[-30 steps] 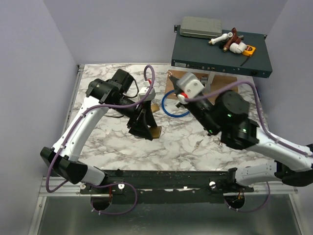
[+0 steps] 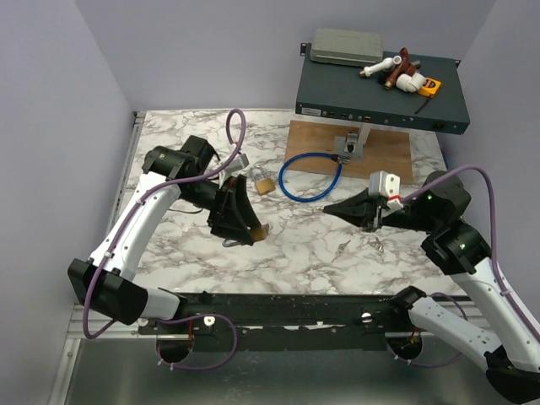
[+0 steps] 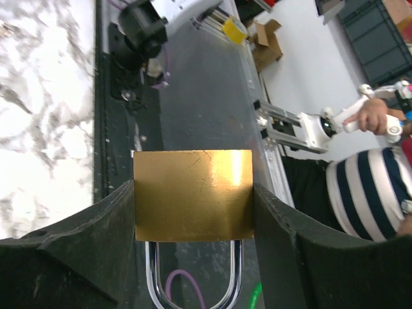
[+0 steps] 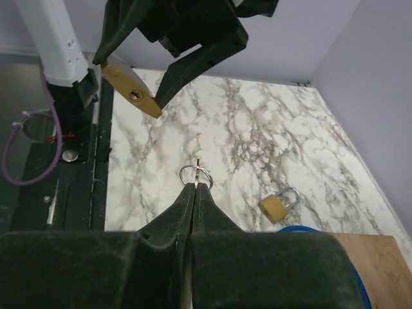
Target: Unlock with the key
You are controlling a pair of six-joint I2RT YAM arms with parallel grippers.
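Note:
My left gripper is shut on a brass padlock (image 3: 193, 193), its steel shackle (image 3: 154, 277) pointing back between the fingers. From the right wrist view, the padlock's keyhole face (image 4: 136, 96) looks toward the right arm. My right gripper (image 2: 332, 210) is shut, and from its tips projects a thin key (image 4: 197, 165), seen edge-on with a wire ring (image 4: 183, 175) on it. Key and held padlock are well apart, the key to the right in the top view. A second brass padlock (image 2: 265, 185) lies on the marble table (image 2: 287, 261).
A blue cable (image 2: 283, 181) loops beside a brown board (image 2: 388, 156) at the back. Above it stands a dark shelf (image 2: 380, 97) carrying a grey box (image 2: 347, 46) and several small items. Open marble lies between the two grippers.
The right arm has come forward over the middle right of the table. The left gripper, still holding the padlock, shifted slightly left and forward.

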